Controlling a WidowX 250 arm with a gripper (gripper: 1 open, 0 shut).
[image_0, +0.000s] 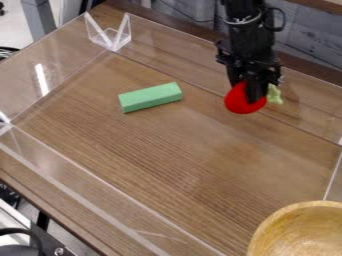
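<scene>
The black gripper hangs at the upper right of the table, shut on a red round object. A pale yellow-green leafy top sticks out at the right of the red object, partly hidden. A green block lies apart to the left.
A clear plastic corner piece stands at the back left. A tan bowl sits at the front right corner. The middle and front of the wooden table are clear. The back edge runs behind the arm.
</scene>
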